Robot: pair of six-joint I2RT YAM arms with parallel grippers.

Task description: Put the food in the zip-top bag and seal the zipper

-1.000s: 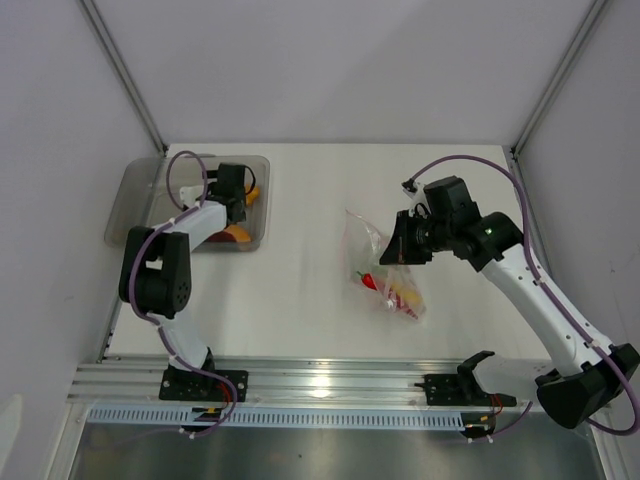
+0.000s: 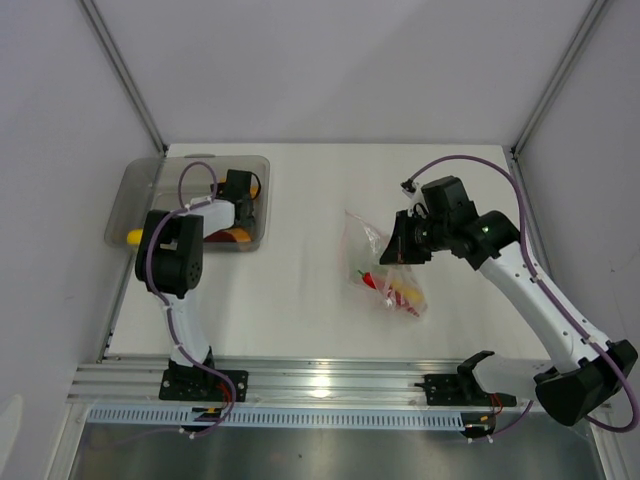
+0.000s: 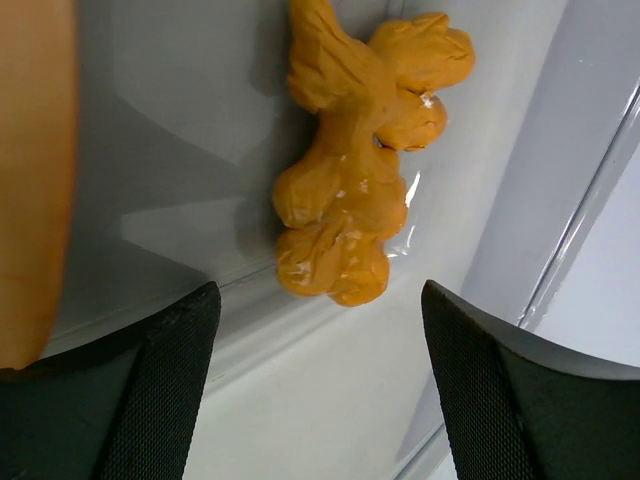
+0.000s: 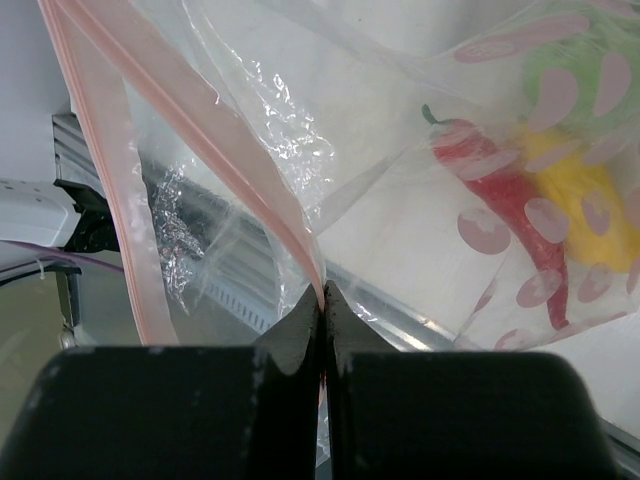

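Note:
My left gripper is part open inside the grey plastic bin, its fingertips either side of the lower end of an orange food piece, nothing clearly gripped. An orange curved item lies at the left of the left wrist view. My right gripper is shut on the edge of the clear zip top bag by its pink zipper. Inside the bag show a red pepper, a yellow item and a green item.
A yellow item shows at the bin's left. The white table is clear between bin and bag. Metal rails and side walls border the workspace.
The left arm has shifted slightly within the bin, its wrist and elbow turning a little. The right arm and bag look unchanged.

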